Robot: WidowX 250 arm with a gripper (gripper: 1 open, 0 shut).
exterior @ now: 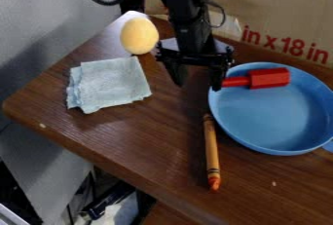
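Observation:
The black robot arm reaches down from the top, its gripper (196, 70) hanging over the wooden table between a folded pale cloth (107, 84) and a blue pan (271, 120). The fingers are dark and point downward; nothing is visible between them. A yellow egg-shaped object (139, 36) lies just left of the arm, at the back. A red-handled tool (268, 78) rests in the pan. An orange crayon (212, 154) lies along the left side of the pan.
A cardboard box (279, 19) stands behind the table (117, 141). A grey wall is at the left. The table's left edge drops off near the cloth, and the front left of the tabletop is clear.

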